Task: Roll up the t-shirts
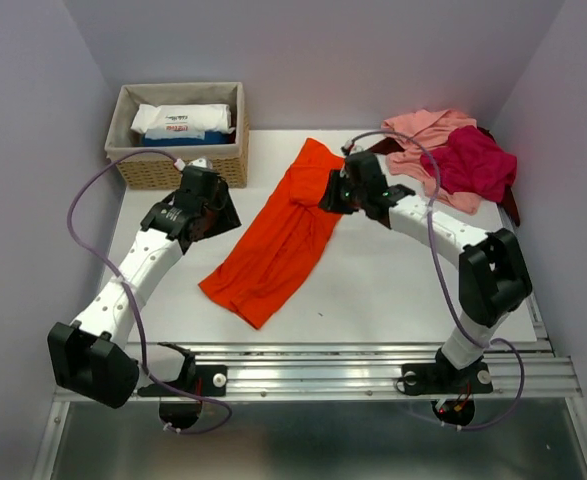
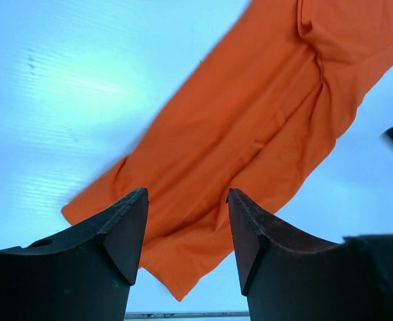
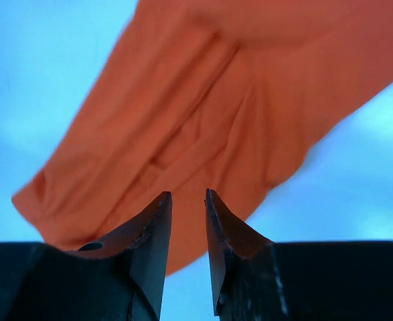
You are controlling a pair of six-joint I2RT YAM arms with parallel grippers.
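An orange t-shirt [image 1: 273, 250] lies folded lengthwise in a long, wrinkled band on the white table, running diagonally from front left to back. My left gripper [image 1: 215, 220] hangs open above its left side; in the left wrist view its fingers [image 2: 119, 234] are apart over the cloth, nothing between them. My right gripper [image 1: 335, 195] is over the upper right part of the shirt; in the blurred right wrist view its fingertips are a short way apart, with nothing seen held between them.
A wicker basket [image 1: 133, 170] with packages stands at the back left. Pink [image 1: 423, 125] and magenta [image 1: 473, 160] shirts are heaped at the back right. The front right of the table [image 1: 383, 300] is clear.
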